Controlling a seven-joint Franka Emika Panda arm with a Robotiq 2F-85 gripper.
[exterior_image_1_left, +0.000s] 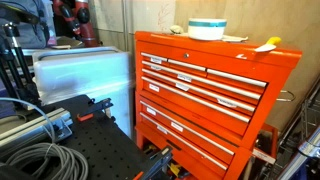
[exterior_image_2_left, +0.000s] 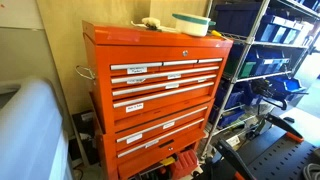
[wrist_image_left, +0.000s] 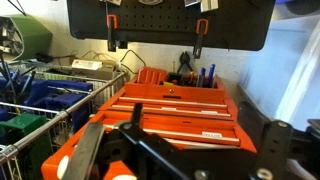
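Note:
A red tool chest (exterior_image_1_left: 200, 85) with several labelled drawers stands beyond the black table; its main drawers look closed. On its top rest a pale round container (exterior_image_1_left: 207, 29) with a teal rim and a yellow item (exterior_image_1_left: 268, 45). The wrist view faces the chest (wrist_image_left: 180, 110) upside down relative to the table. There my gripper shows as dark fingers (wrist_image_left: 92, 148) spread wide at both lower sides, apart from the chest, with nothing visible held. In exterior view 1, part of a dark arm (exterior_image_1_left: 72, 22) shows at the upper left; its fingertips are not clear.
The black perforated table (exterior_image_1_left: 95, 140) carries a coiled grey cable (exterior_image_1_left: 45, 160) and red-and-black clamps (exterior_image_1_left: 97, 108). Wire shelving with blue bins (exterior_image_2_left: 235, 20) stands beside the chest. Tools (exterior_image_2_left: 160, 170) lie low at the chest's base. A white covered form (exterior_image_2_left: 35, 120) stands opposite.

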